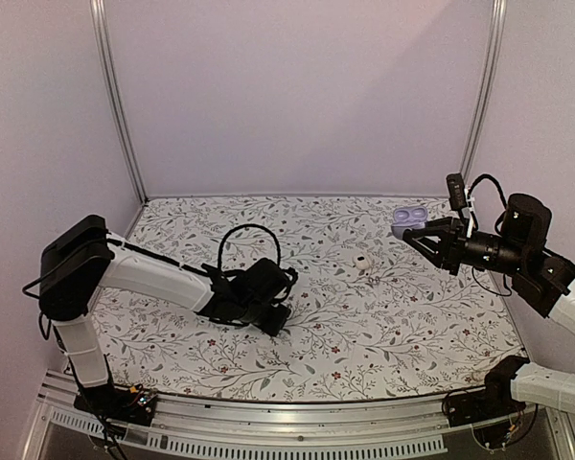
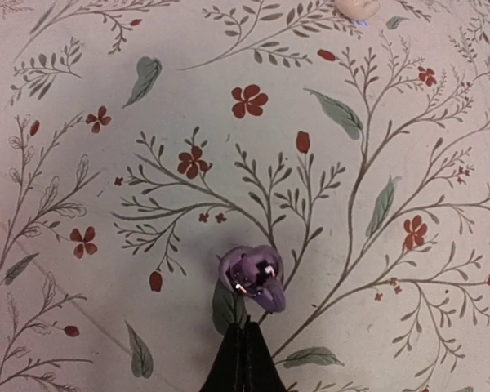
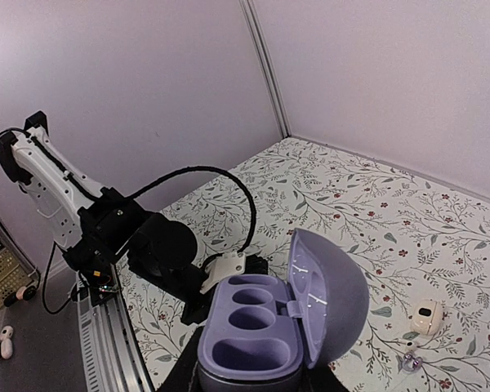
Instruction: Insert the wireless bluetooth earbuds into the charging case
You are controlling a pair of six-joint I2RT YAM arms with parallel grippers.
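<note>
A shiny purple earbud [image 2: 251, 273] lies on the floral tabletop in the left wrist view. It sits at the tips of my left gripper, whose fingers are closed on a thin part of it. From above, the left gripper [image 1: 280, 329] is low over the table's middle-left. In the right wrist view the lilac charging case [image 3: 249, 327] has its lid raised and its wells bare. My right gripper is shut on the case's lower part, holding it in the air at the table's right.
A cream-coloured case [image 3: 427, 317] lies on the table, with a small clear purple piece [image 3: 411, 361] near it. Around the earbud the tabletop is flat and clear. The left arm's cable loop [image 1: 249, 227] rises above its wrist.
</note>
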